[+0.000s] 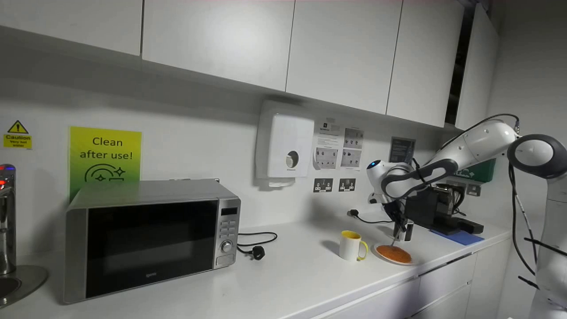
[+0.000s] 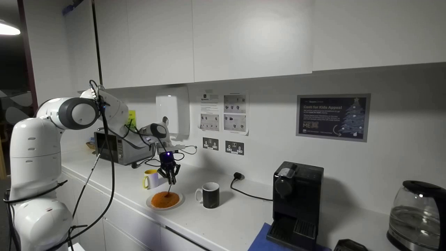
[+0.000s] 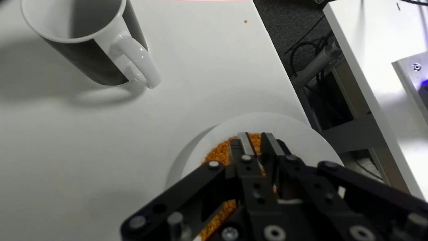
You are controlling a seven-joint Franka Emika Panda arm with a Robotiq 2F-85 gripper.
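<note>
My gripper (image 2: 171, 181) points down above a plate of orange grains (image 2: 165, 200), shut on a thin metal utensil (image 2: 169, 189), perhaps a spoon. The utensil's lower end reaches into the grains, so its tip is hidden. The white plate (image 3: 319, 146) lies close to the counter's front edge. In the wrist view my fingers (image 3: 245, 142) cover much of the grains (image 3: 218, 153). To one side stands a black-and-white mug (image 2: 210, 196), upright and seemingly empty where its inside shows. On the plate's other side is a white mug with a yellow inside and handle (image 1: 351, 246).
A microwave (image 1: 151, 239) occupies the counter's left part. Beyond the black-and-white mug are a coffee machine (image 2: 297, 200) on a blue mat (image 2: 260, 239) and a glass kettle (image 2: 414, 217). Plug cables (image 2: 253, 195) lie near the wall. Bare counter lies between microwave and yellow mug.
</note>
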